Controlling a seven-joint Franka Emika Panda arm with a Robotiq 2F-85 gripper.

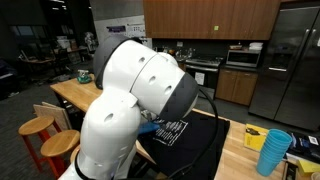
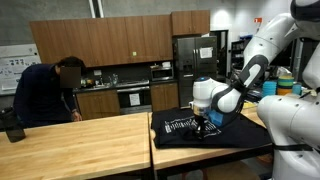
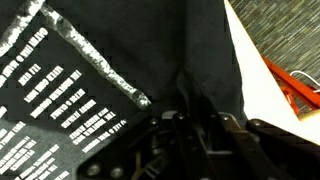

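A black cloth (image 2: 175, 137) with white printed lettering (image 3: 75, 108) is spread over the wooden table. In the wrist view it rises in a soft fold (image 3: 187, 55) that runs down to my gripper. The dark fingers blend into the dark fabric, so whether cloth lies between them cannot be made out. From the side, my gripper (image 2: 204, 130) is low at the cloth, near the table's front edge. In exterior view 1 the white arm (image 1: 125, 100) hides the gripper, while part of the cloth (image 1: 195, 140) shows beyond it.
A stack of blue cups (image 1: 272, 153) stands on the table's right side, near a yellow item (image 1: 255, 137). Bare wood (image 2: 80, 150) lies left of the cloth in exterior view 2. Stools (image 1: 38, 126) stand off the table, and a person (image 2: 45, 95) is behind it.
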